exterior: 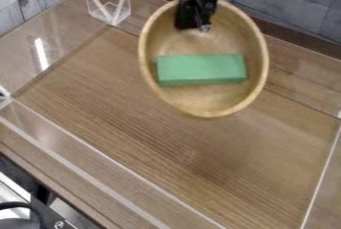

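Observation:
A round wooden bowl (201, 91) hangs tilted from the black gripper (193, 14) at the top of the camera view, its top rim at the fingertips. A green block (200, 70) lies inside the bowl. The gripper is dark and partly cut off by the frame, so the exact finger positions on the rim are unclear.
A wooden tabletop (134, 153) with light strips along its sides fills most of the view, largely clear. A small clear acrylic stand (110, 7) stands at the back left. Black cables lie at the lower left corner, beside the table.

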